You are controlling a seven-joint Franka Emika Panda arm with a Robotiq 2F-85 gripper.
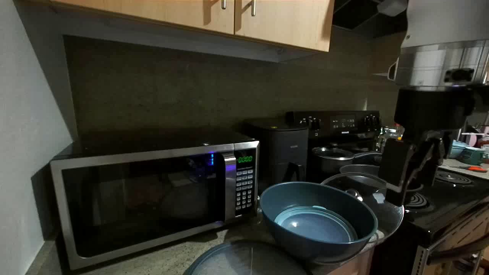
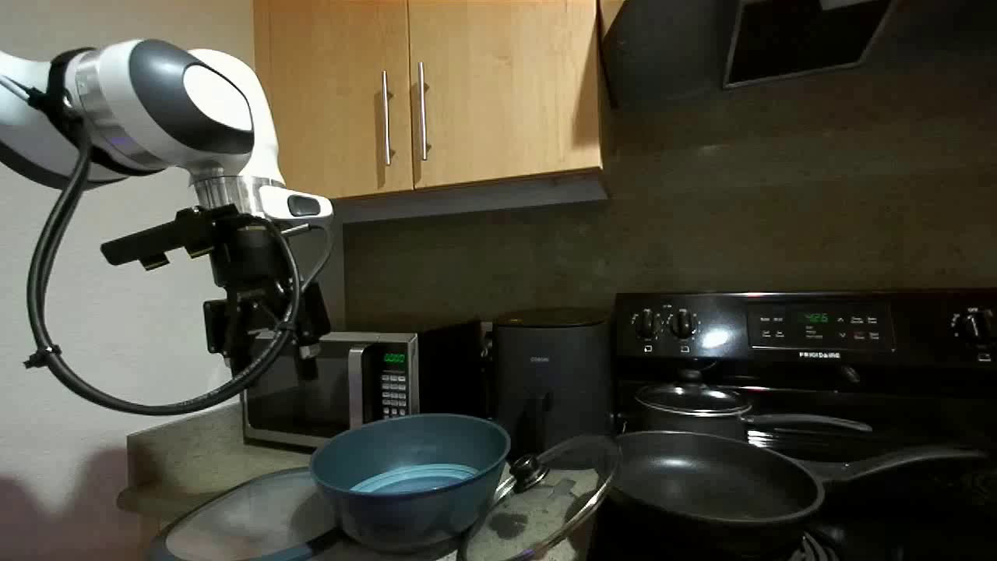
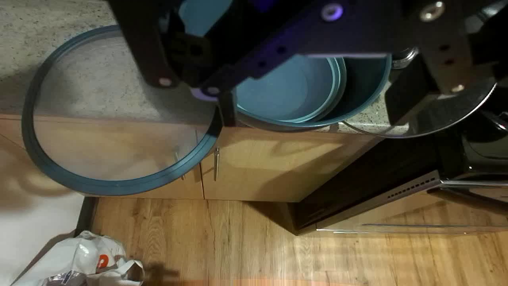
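Note:
My gripper points down above the counter, its fingers wide apart and nothing visible between them. Below it in the wrist view is a big dark-blue bowl [image 3: 364,90], partly hidden by the gripper. A lighter blue round dish [image 1: 316,224] lies inside that bowl. Left of the bowl, a clear round lid with a blue rim [image 3: 121,186] extends past the counter edge. On the bowl's other side, a glass pan lid with a knob [image 2: 551,514] leans at a tilt. In the second exterior view my gripper [image 2: 273,360] hangs in front of the microwave [image 2: 322,397], well above the bowl.
Behind the bowl stands a black air fryer [image 2: 551,374]. The stove to the right carries a frying pan [image 2: 720,477] and a lidded saucepan [image 2: 696,411] with handles sticking out. Wooden cabinets [image 2: 505,93] overhang the counter. On the floor lies a white bag [image 3: 90,257].

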